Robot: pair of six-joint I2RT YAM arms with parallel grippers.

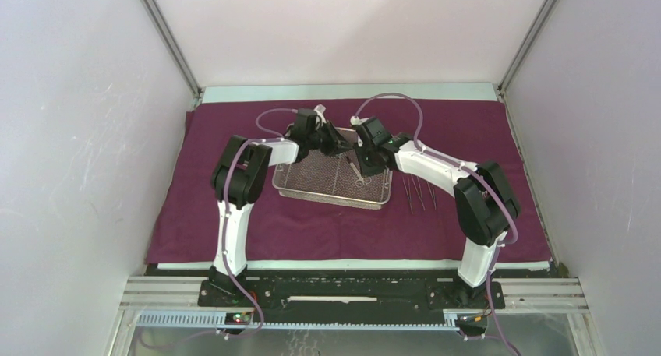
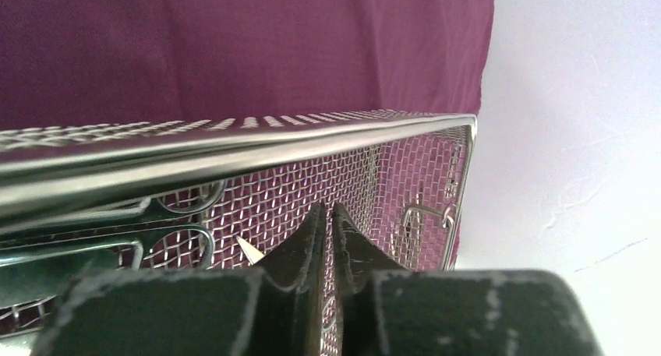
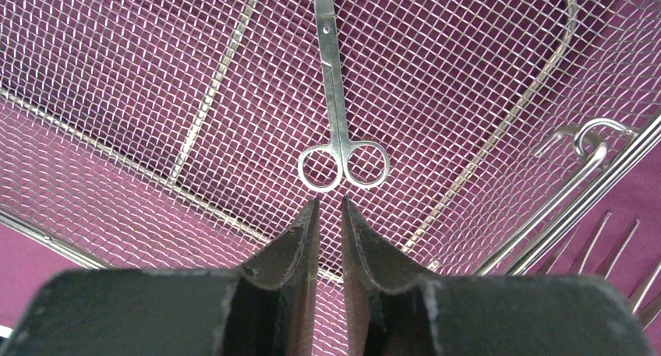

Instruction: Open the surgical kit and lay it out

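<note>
The wire mesh instrument tray (image 1: 312,185) sits in the middle of the purple cloth. My left gripper is over the tray's far part, beside its rim (image 2: 234,153); ring-handled steel instruments (image 2: 93,255) lie below. My right gripper points down over the tray, just short of the ring handles of steel scissors (image 3: 335,114) lying on the mesh. In both wrist views the fingertips stand close together, with a narrow gap and nothing seen held. Several slender instruments (image 1: 421,192) lie on the cloth right of the tray.
The purple cloth (image 1: 195,231) is bare at left and along the front. White walls (image 1: 93,138) bound the workspace on the sides and back. Both arms reach over the tray from either side, their wrists near each other.
</note>
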